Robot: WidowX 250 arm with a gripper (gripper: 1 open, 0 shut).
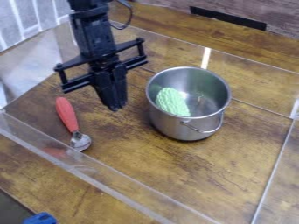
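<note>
A black gripper (pixel 111 87) hangs over the table, left of a steel pot (pixel 201 105) with a bumpy green item (pixel 172 102) inside. Nothing shows between its fingers, which look shut, pointing down. A red-handled utensil (pixel 66 115) with a round metal end lies on the table, below and left of the gripper.
The wooden table (pixel 187 184) has bare room in front of the pot and to its right. A clear transparent edge crosses the lower left. A blue object (pixel 38 218) sits at the bottom left corner.
</note>
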